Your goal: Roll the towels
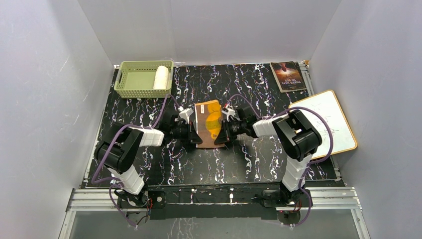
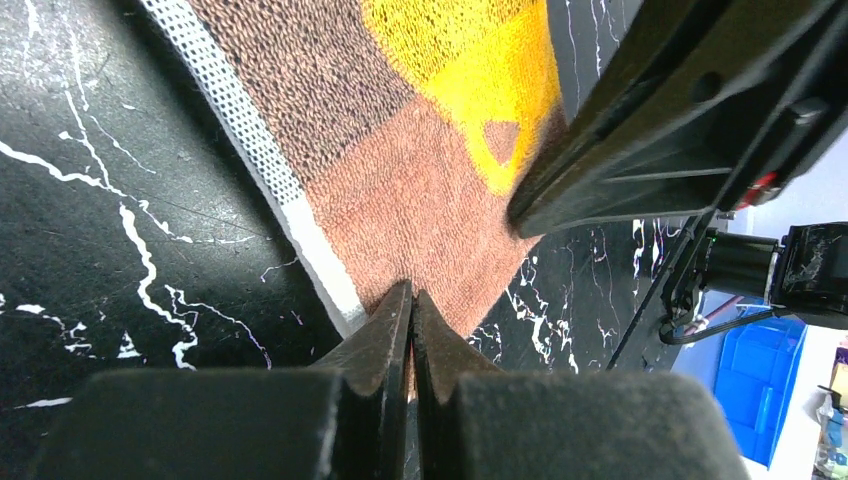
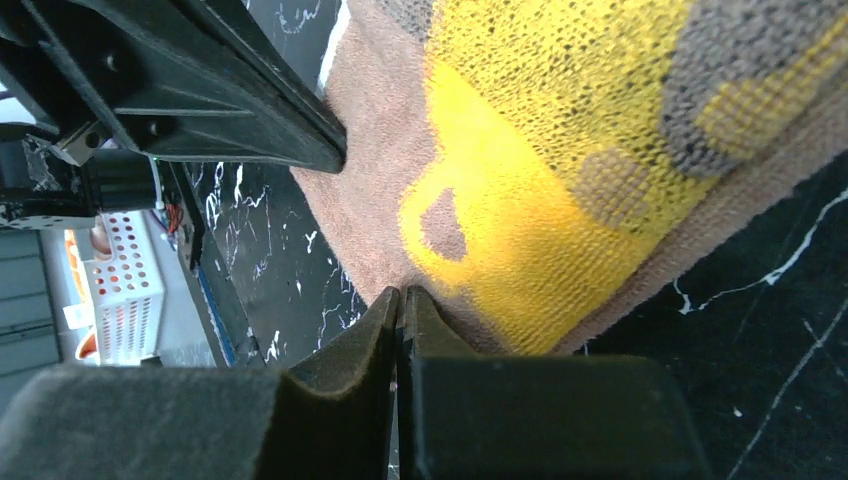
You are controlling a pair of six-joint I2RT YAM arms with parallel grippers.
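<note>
A brown towel (image 1: 203,130) with a yellow pattern lies folded into a narrow rectangle at the table's middle, a white strip down its left side. At its near left corner my left gripper is shut, fingertips together against the cloth. My right gripper is likewise shut, its tips pressed to the towel (image 3: 385,215) at the near right corner. Whether either pinches a thin bit of cloth cannot be made out. In the left wrist view the towel (image 2: 400,210) runs flat away from the tips, with a slight bulge near them.
A green basket (image 1: 119,93) holding a white rolled towel (image 1: 161,77) stands at the back left. A book (image 1: 288,77) lies at the back right, and a whiteboard (image 1: 326,119) sits on the right. Dark marbled table (image 1: 209,169) in front of the towel is clear.
</note>
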